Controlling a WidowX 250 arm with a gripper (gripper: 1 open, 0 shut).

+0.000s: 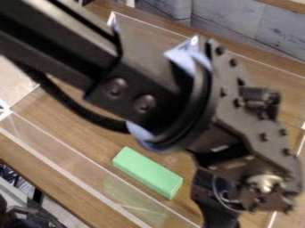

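Observation:
A black robot arm with a blue ring reaches from the upper left across the camera view. My gripper (220, 207) hangs at the lower right, pointing down, partly cut off by the frame's bottom edge; whether it is open or shut is hard to see. A light green block (148, 173) lies on the wooden floor of a clear-walled box, left of the gripper and apart from it.
Clear walls (60, 162) bound the wooden work area at the front left and round the back. A grey wood-look panel (238, 31) stands behind. Much of the middle floor is hidden by the arm.

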